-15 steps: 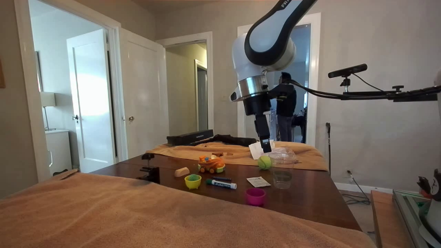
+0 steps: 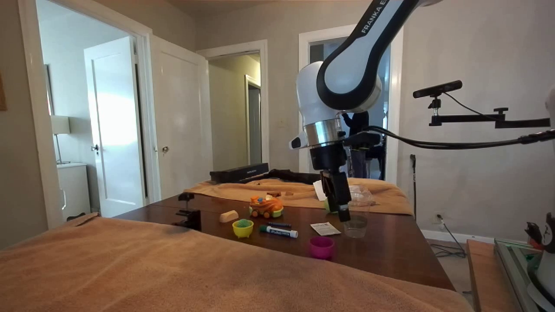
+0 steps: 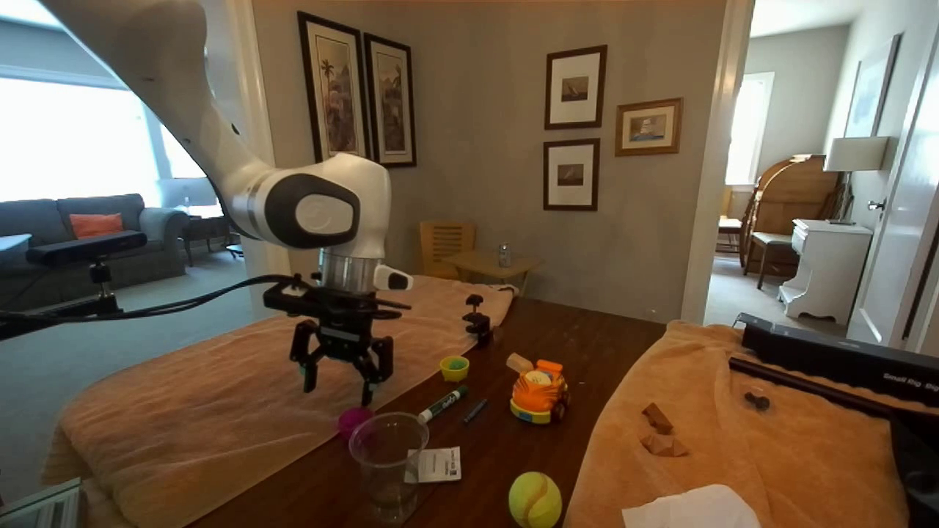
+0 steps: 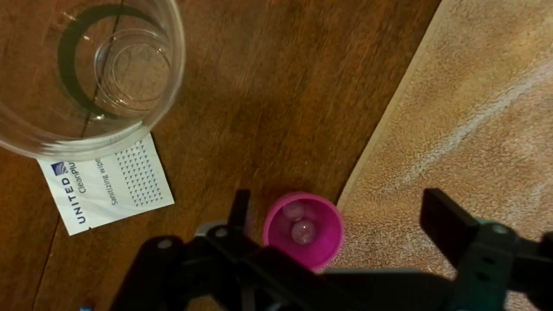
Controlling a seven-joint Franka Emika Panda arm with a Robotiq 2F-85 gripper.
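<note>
My gripper (image 3: 340, 386) hangs above the table, its fingers wide apart and nothing held. Between its fingers in the wrist view, but lower down, appears a small magenta cup (image 4: 329, 239) with a couple of clear, round pieces (image 4: 303, 231) inside. That cup rests on dark wood beside the edge of an orange towel (image 4: 456, 140). A tall clear plastic cup (image 3: 388, 475) stands upright on the table, apart from the fingers. Partly behind it in the wrist view lies a white wipe packet (image 4: 122, 191).
A green-capped marker (image 2: 279, 231), a blue crayon (image 3: 475, 410), a yellow cup (image 2: 243, 229) holding something green, and an orange toy vehicle (image 3: 538, 393) share the table. A tennis ball (image 3: 535, 500) sits near the far towel. A black clamp (image 3: 477, 321) stands on the tabletop.
My gripper has come down and slightly to the right in exterior view 1, now hiding most of the tennis ball. The table objects look unmoved.
</note>
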